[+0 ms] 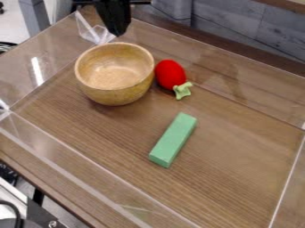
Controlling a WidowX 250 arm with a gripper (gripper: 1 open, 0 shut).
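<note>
The dark gripper point(112, 21) is at the top edge of the view, mostly cropped, above and behind a tan wooden bowl point(113, 85). Its fingers point down, and I cannot see anything held between them. The bowl sits on the wooden table point(238, 151), left of centre, and looks empty. A red tomato-like object point(169, 73) with a green top lies just right of the bowl. A green block point(173, 140) lies lower right of these.
A crumpled clear or white item point(95, 31) lies behind the bowl. A brown wooden ledge runs along the back. The right and front of the table are mostly clear.
</note>
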